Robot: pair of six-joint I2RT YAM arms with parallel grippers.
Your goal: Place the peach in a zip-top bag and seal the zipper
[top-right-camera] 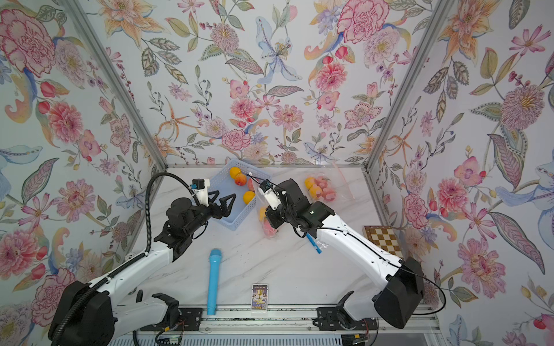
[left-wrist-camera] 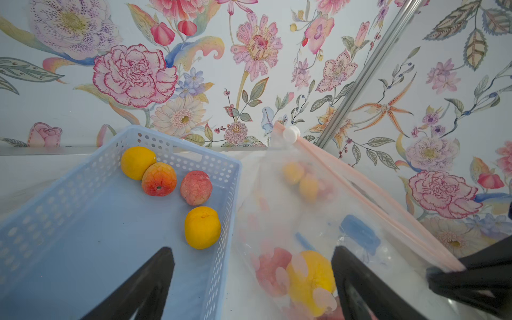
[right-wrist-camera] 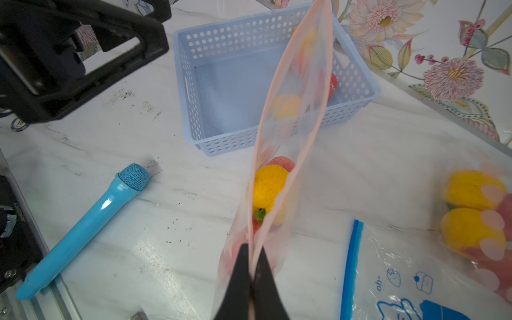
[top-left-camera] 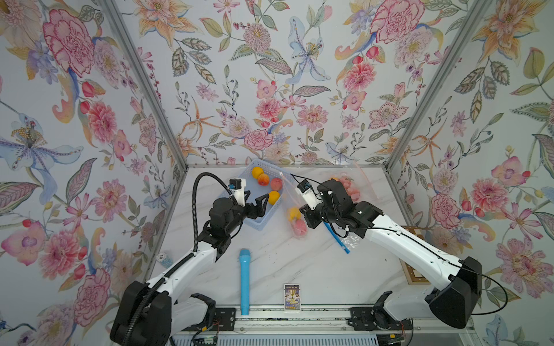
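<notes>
A clear zip top bag with pink zipper edges (left-wrist-camera: 368,189) hangs from my right gripper (top-left-camera: 307,216), which is shut on one end of those edges. In the right wrist view, the two edges part along the middle, leaving a gap between them. A white slider (left-wrist-camera: 291,134) sits at the far upper end. Inside the bag's lower part are a yellow fruit (right-wrist-camera: 269,186) and reddish ones. My left gripper stands open between the basket and the bag, nothing in its fingers. Other peaches, one reddish (left-wrist-camera: 195,187) and one orange (left-wrist-camera: 159,179), lie in the basket.
The blue basket (right-wrist-camera: 240,136) at back left also holds yellow fruits (left-wrist-camera: 202,227). A filled bag (right-wrist-camera: 474,194) lies back right, near an empty bag with a blue zipper (right-wrist-camera: 349,266). A blue microphone (top-left-camera: 244,282) and a card (top-left-camera: 292,297) lie in front.
</notes>
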